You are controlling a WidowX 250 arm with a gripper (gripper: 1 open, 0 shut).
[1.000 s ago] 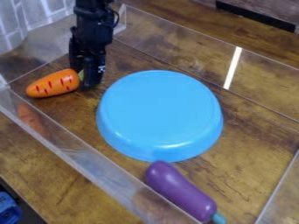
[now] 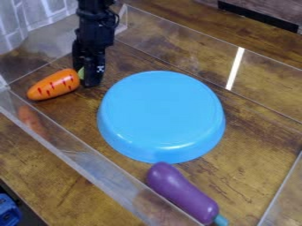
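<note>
The black gripper (image 2: 92, 62) hangs down at the upper left, low over the green top of an orange toy carrot (image 2: 55, 85) with dark marks. Whether its fingers are open or shut on the carrot's top is too small and dark to tell. A large light blue upturned round dish (image 2: 161, 111) lies in the middle. A purple toy eggplant (image 2: 184, 192) lies at the bottom right.
Clear plastic walls surround the wooden floor (image 2: 242, 150), with one running diagonally along the lower left near the carrot. The floor right of the blue dish and behind it is clear. A blue item (image 2: 7, 210) sits outside at the lower left.
The gripper and arm have shifted very slightly at the carrot's top. The carrot has turned slightly; the dish and eggplant look unmoved.
</note>
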